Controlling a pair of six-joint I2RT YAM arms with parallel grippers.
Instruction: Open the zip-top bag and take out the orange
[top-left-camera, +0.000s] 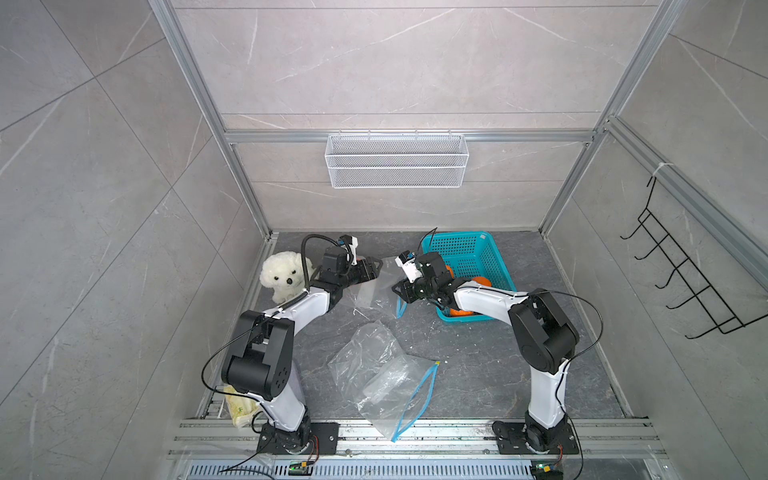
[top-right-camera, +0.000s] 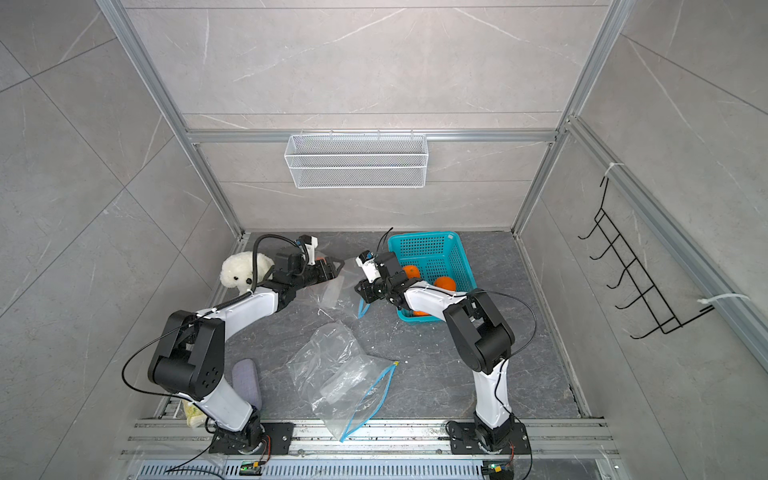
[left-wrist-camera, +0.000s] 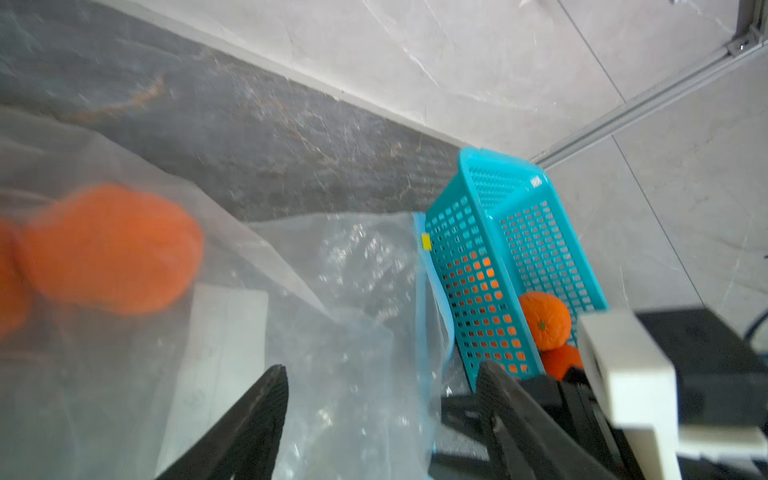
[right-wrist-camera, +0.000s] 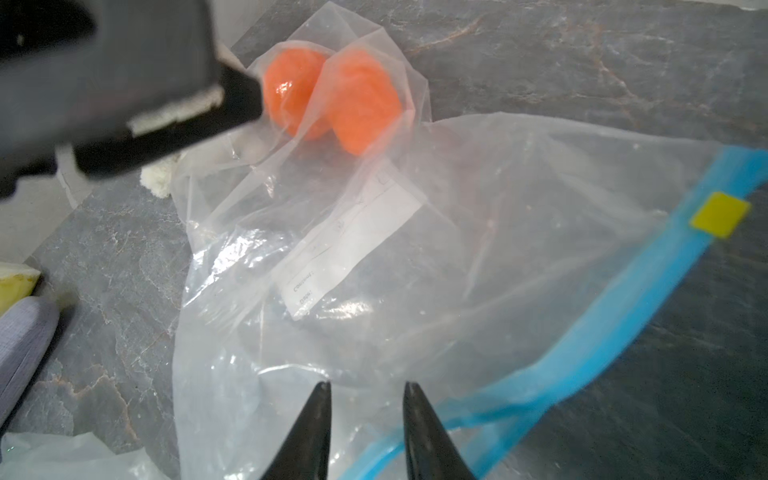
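The clear zip top bag (right-wrist-camera: 480, 216) lies on the dark table, its blue zip strip (right-wrist-camera: 592, 336) facing the basket. Near the right gripper the strip shows as two separate bands. Two oranges sit inside at the closed end; in the left wrist view an orange (left-wrist-camera: 112, 248) shows blurred through the plastic. My left gripper is open above the bag's middle, nothing between its fingers. My right gripper stands part open over the blue strip, a gap between its fingertips; whether they touch the strip cannot be told.
Right of the bag stands a turquoise basket (top-left-camera: 505, 268) holding several oranges. An empty clear bag (top-left-camera: 372, 372) lies at the front. At left sit a white plush toy (top-left-camera: 281, 276) and a yellow item (top-left-camera: 240, 406). The two grippers are close together.
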